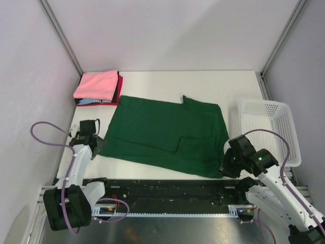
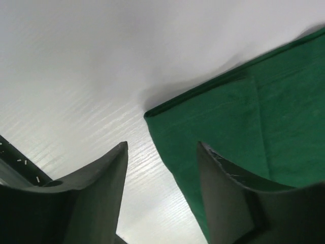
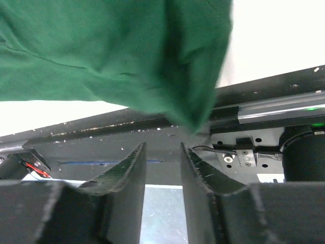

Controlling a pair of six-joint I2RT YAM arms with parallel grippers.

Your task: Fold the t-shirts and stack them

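Note:
A dark green t-shirt (image 1: 152,124) lies part folded across the middle of the table, its near edge close to the table's front. My left gripper (image 1: 97,145) is at the shirt's near left corner; in the left wrist view its fingers (image 2: 114,173) stand apart, with the green corner (image 2: 162,119) flat beyond them. At the near right corner is my right gripper (image 1: 223,170). In the right wrist view its fingers (image 3: 133,178) are parted and empty, while the blurred green corner (image 3: 190,107) hangs over the table's edge ahead of them.
A stack of folded shirts, a pink one (image 1: 96,85) on top, sits at the back left. The white basket (image 1: 282,114) stands at the right, near the right arm. Bare table lies behind the shirt and in a strip along its front left.

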